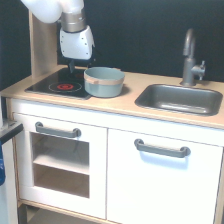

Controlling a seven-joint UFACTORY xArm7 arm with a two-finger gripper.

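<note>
A grey-blue pot [104, 87] stands upright at the right edge of the black stove [52, 87], on the counter side. My gripper [72, 67] is at the end of the white arm, above the back of the stove and just left of the pot. Its dark fingers are small against the dark wall, so whether they are open or shut, or touch the pot's near side, cannot be made out.
A red-lit burner [65, 86] shows on the stove left of the pot. To the right, a metal sink [180, 98] has a tall faucet [190, 58] behind it. Bare wooden counter [128, 98] lies between pot and sink. Below are two cabinet doors with grey handles [162, 148].
</note>
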